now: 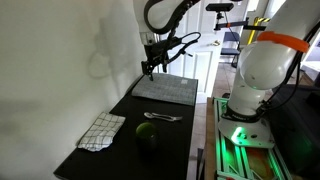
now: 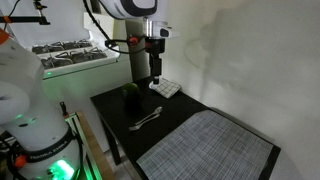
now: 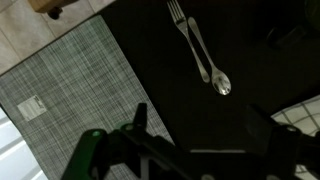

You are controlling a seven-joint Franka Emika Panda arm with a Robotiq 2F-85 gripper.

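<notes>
Above the black table hangs my gripper (image 1: pixel 156 71), open, with nothing between its fingers; in exterior view 2 the gripper (image 2: pixel 155 80) is well above the surface. Below it in the wrist view lie a fork (image 3: pixel 189 37) and a spoon (image 3: pixel 219 83), side by side on the dark tabletop. A white checkered cloth (image 1: pixel 101 132) lies by the wall. A green round object (image 1: pixel 147 130) sits at a dark container (image 1: pixel 147 146) near the table's front; whether it is inside or on top, I cannot tell. The grey woven mat (image 2: pixel 205 150) covers the other end.
The wall (image 2: pixel 245 60) runs along one long side of the table (image 1: pixel 185 138). Bare tabletop shows around the cutlery. A stove (image 2: pixel 75 55) stands beyond the table in exterior view 2.
</notes>
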